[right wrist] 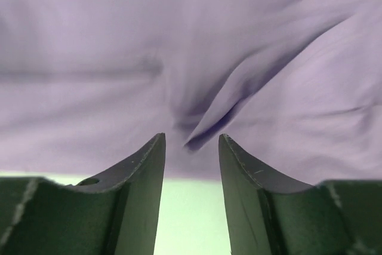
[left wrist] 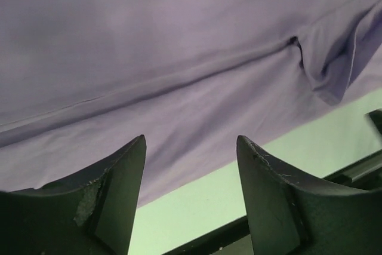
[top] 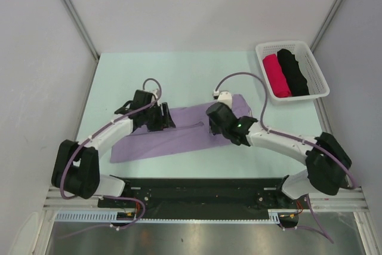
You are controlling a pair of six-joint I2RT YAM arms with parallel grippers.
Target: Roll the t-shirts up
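Observation:
A light purple t-shirt [top: 179,141] lies spread across the pale table, with a long fold and a bunched, creased part near the middle, also filling the right wrist view [right wrist: 119,106]. My left gripper [top: 161,120] is open over the shirt's left-middle part, its fingers [left wrist: 113,195] apart with cloth below them. My right gripper [top: 216,125] is above the creased right part; in the right wrist view it stands open, the fingers [right wrist: 268,201] on either side of the lower end of a narrow fold.
A white basket [top: 316,76] at the back right holds a red rolled item [top: 276,76] and a black one [top: 292,73]. The back of the table [top: 149,70] is otherwise clear, as is a strip along the front edge.

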